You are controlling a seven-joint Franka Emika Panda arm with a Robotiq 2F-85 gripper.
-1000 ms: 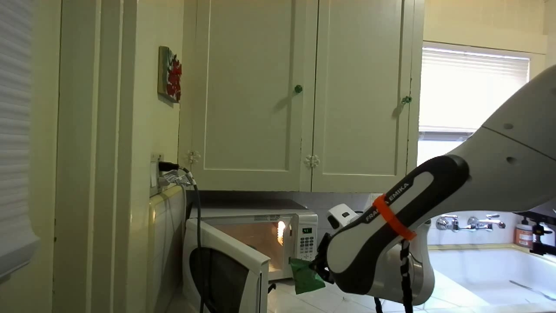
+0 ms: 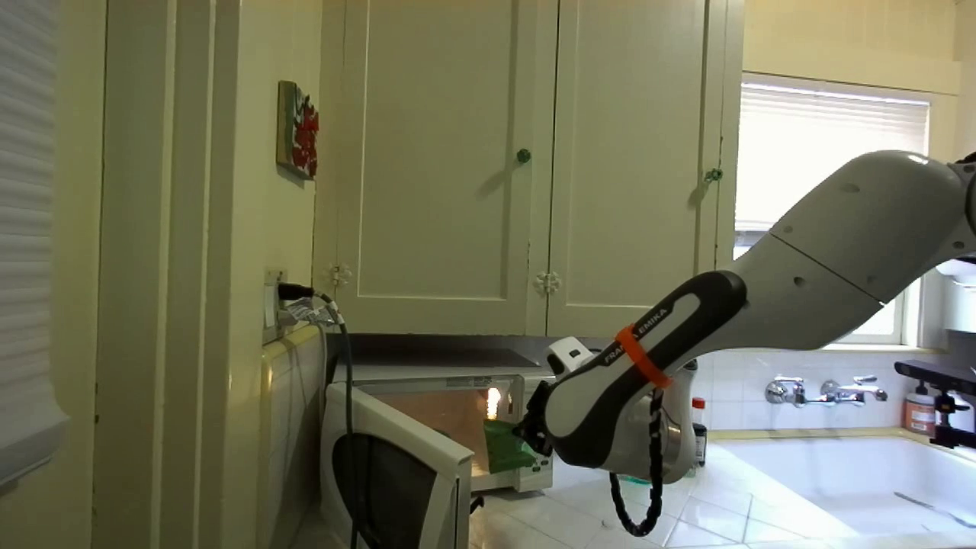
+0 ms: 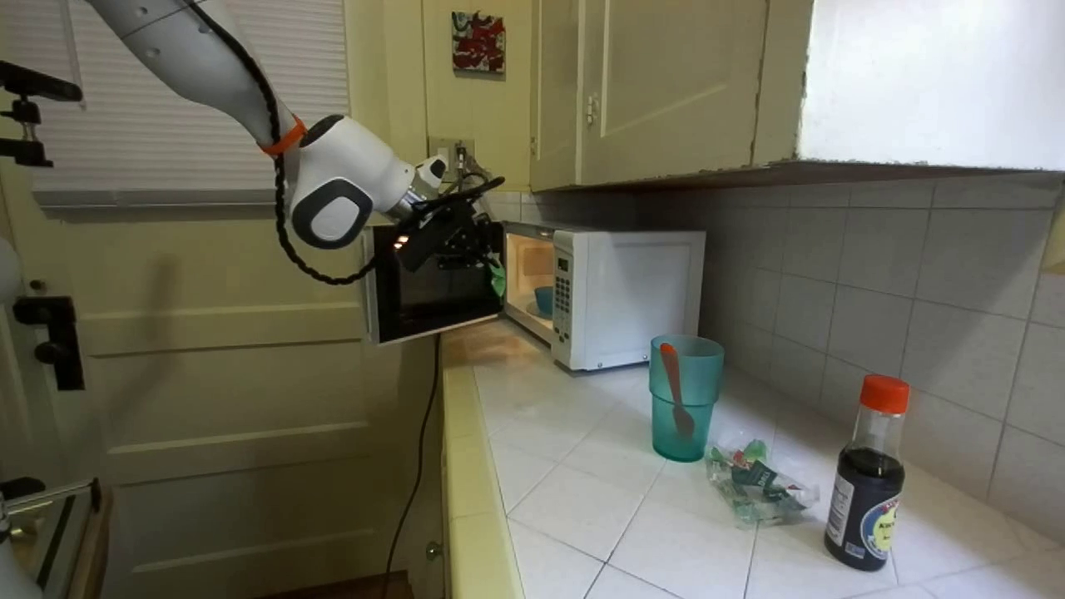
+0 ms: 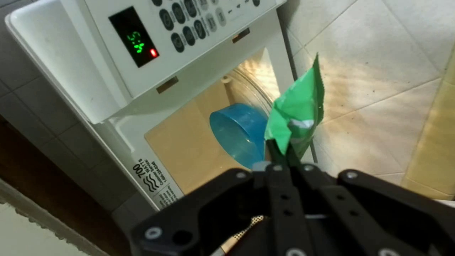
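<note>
A crinkled green packet sticks out from the tips of my gripper, which is shut on its edge in the wrist view. From the first exterior view, the packet shows in front of the open side of the microwave, near its control panel. The second exterior view has my gripper close to the microwave's opening, the packet mostly hidden. Inside the lit microwave lies a blue cup or bowl, its mouth seen past the packet.
The microwave door stands wide open on the left. Along the counter are a teal cup with an orange utensil, a clear plastic bag and a red-capped dark bottle. Cabinets hang above.
My arm has moved left and somewhat up in the first exterior view, bringing the green packet from below the control panel to the microwave's opening. The door has stayed open.
</note>
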